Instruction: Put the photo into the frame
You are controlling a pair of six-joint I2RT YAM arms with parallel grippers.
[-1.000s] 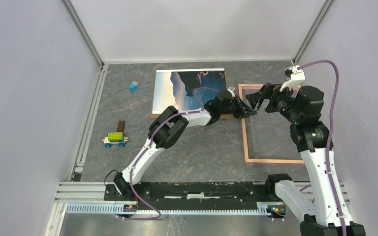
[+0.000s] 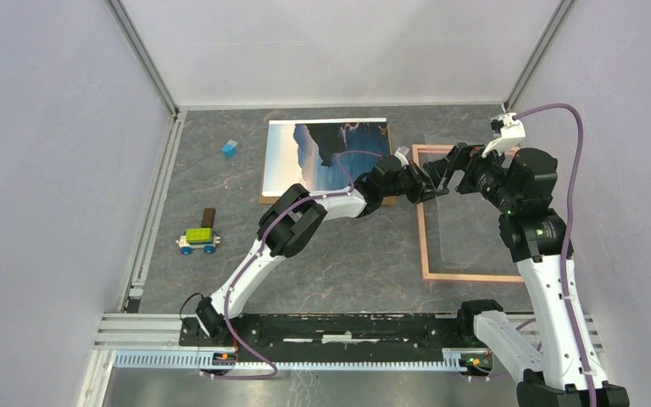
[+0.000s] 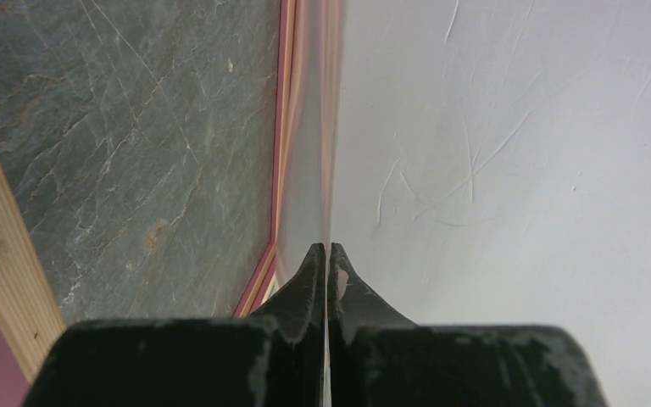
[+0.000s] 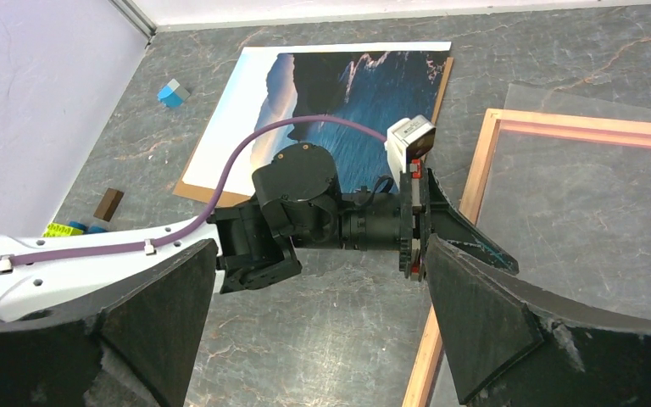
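The photo (image 2: 292, 157), a sea and cliff picture, lies flat on a brown board (image 4: 445, 89) at the back middle. To its right is the empty-looking wooden frame (image 2: 425, 246). A clear sheet (image 4: 559, 102) lies over the frame and sticks out past its back edge. My left gripper (image 2: 445, 192) is at the frame's left side, shut on the sheet. In the left wrist view, the sheet runs edge-on up from the left fingertips (image 3: 312, 270). My right gripper stands open above the left arm, nothing between its fingers.
A blue block (image 2: 229, 149), a dark brown block (image 2: 208, 218) and a toy cart with a green brick (image 2: 198, 236) sit on the left. White walls close in the sides and back. Bare grey tabletop shows at the front middle.
My left gripper has shifted slightly to the right, and the clear sheet has slid a little the same way. The right arm, frame and photo look unmoved.
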